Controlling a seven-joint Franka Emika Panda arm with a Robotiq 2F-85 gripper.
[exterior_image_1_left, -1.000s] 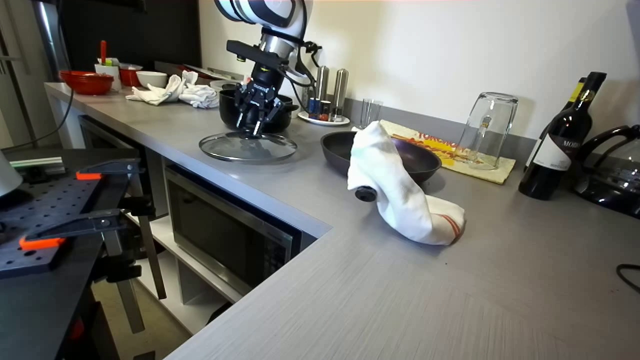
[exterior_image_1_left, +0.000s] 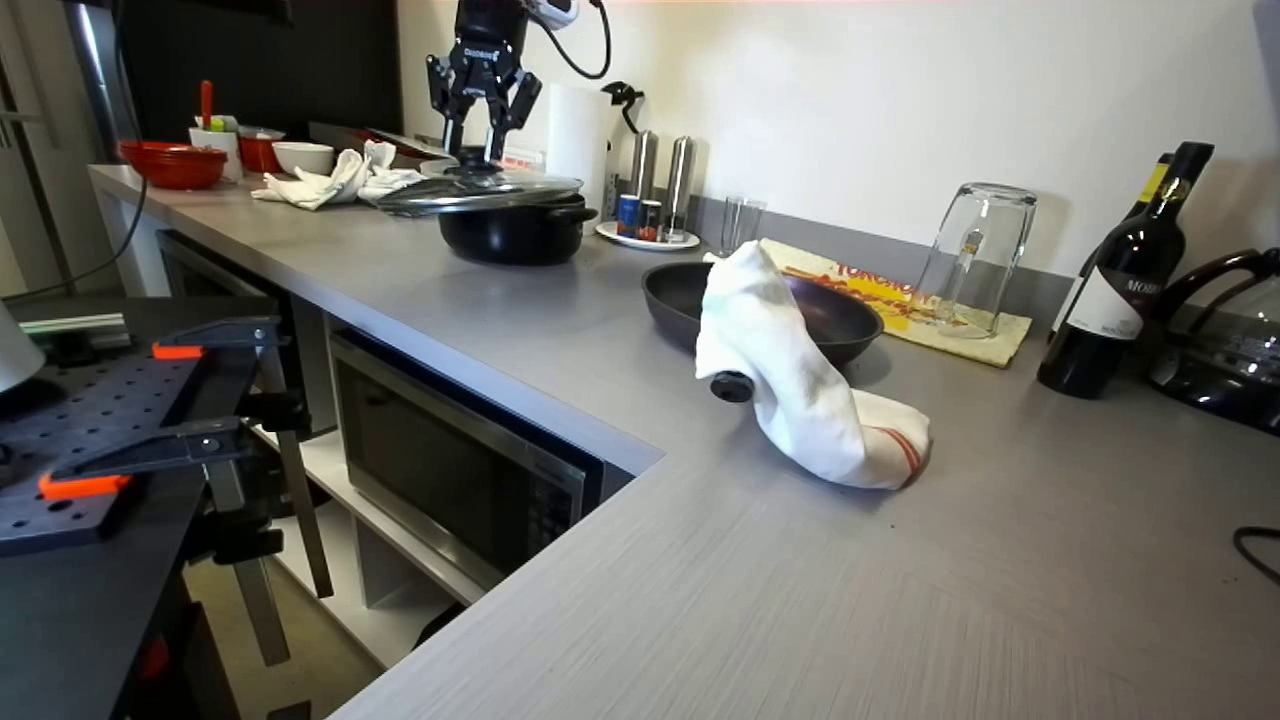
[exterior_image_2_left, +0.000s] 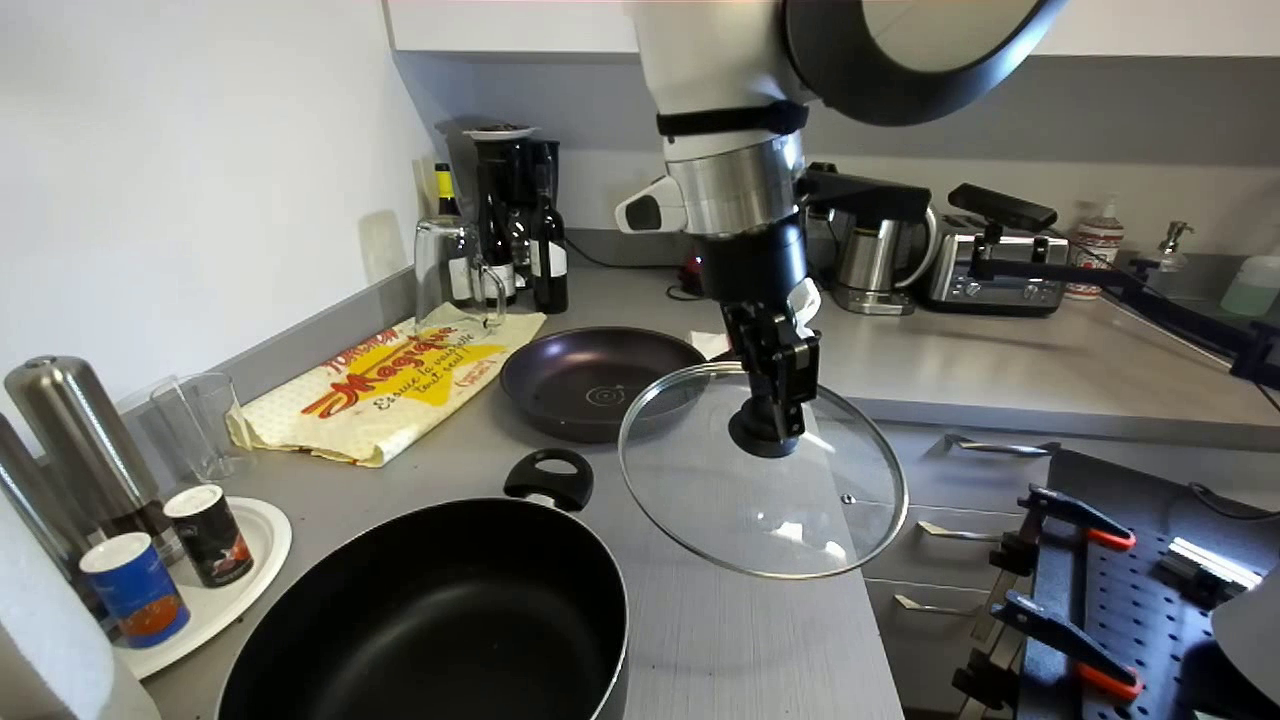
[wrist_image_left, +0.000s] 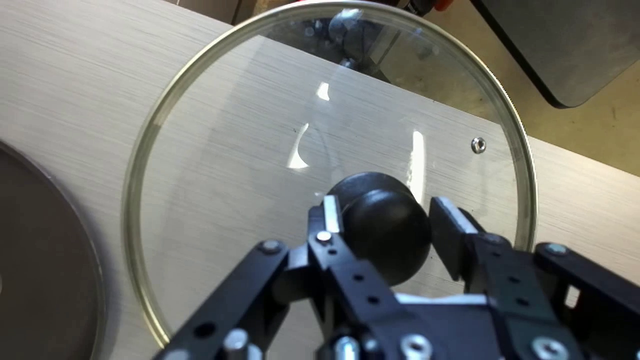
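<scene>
The clear glass lid (exterior_image_2_left: 792, 528), with a metal rim and black knob (wrist_image_left: 387, 234), hangs in the air above the counter. My gripper is shut on that knob, one finger on either side. In exterior view 2 the lid is tilted, beyond the open black pot (exterior_image_2_left: 420, 600) and to its right. Exterior view 1 shows my gripper (exterior_image_1_left: 474, 142) high up, with the lid (exterior_image_1_left: 504, 188) overlapping the pot (exterior_image_1_left: 510, 236) in the picture. The lid covers part of the dark frying pan (exterior_image_2_left: 576, 372) in exterior view 2.
A white towel (exterior_image_1_left: 780, 372) lies over the frying pan's handle. Along the wall are a printed cloth (exterior_image_2_left: 384, 390), an upturned glass mug (exterior_image_1_left: 984, 258), wine bottles (exterior_image_1_left: 1122, 288) and a plate with shakers (exterior_image_2_left: 270, 528). The counter's front corner is clear.
My gripper has risen with the lid in it. A second ago the lid was low over the counter in front of the pot. The pot, pan and towel have stayed in place.
</scene>
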